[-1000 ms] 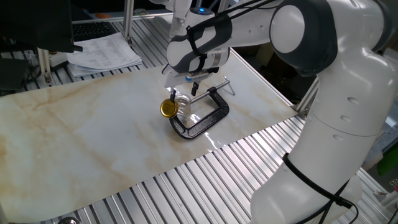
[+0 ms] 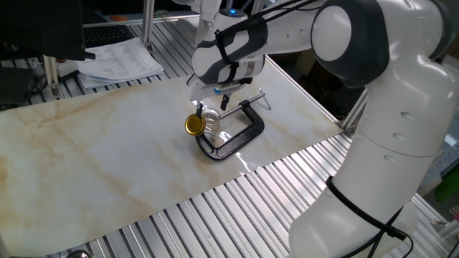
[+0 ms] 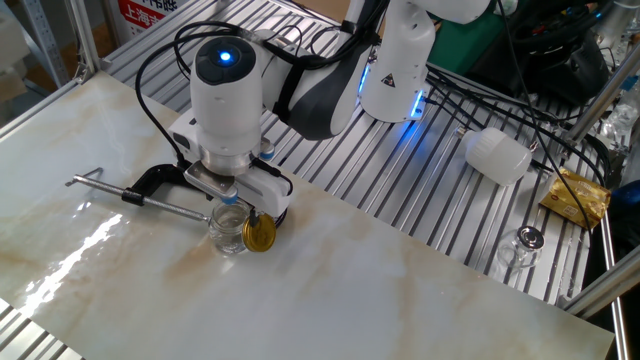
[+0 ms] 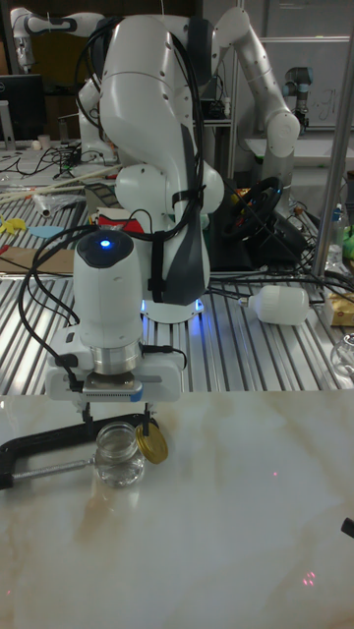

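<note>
A clear glass jar (image 4: 118,461) stands upright on the marble-patterned board (image 4: 230,524), at the end of a black C-clamp's (image 2: 231,149) screw. Beside its rim a round gold lid (image 3: 259,234) is tilted on edge. My gripper (image 2: 212,107) points down over the jar, its fingers wide apart. One finger (image 2: 199,110) is right at the lid's upper edge; whether it touches is unclear. The other finger (image 2: 225,101) is on the clamp side. Nothing is seen gripped between them. From exterior view 2 the gripper's body hides part of the clamp.
On the slatted metal table lie a white bulb-shaped object (image 3: 497,156), a small glass jar with a dark lid (image 3: 524,246) and a gold packet (image 3: 577,200). Papers (image 2: 120,63) are stacked behind the board. Much of the board away from the clamp is bare.
</note>
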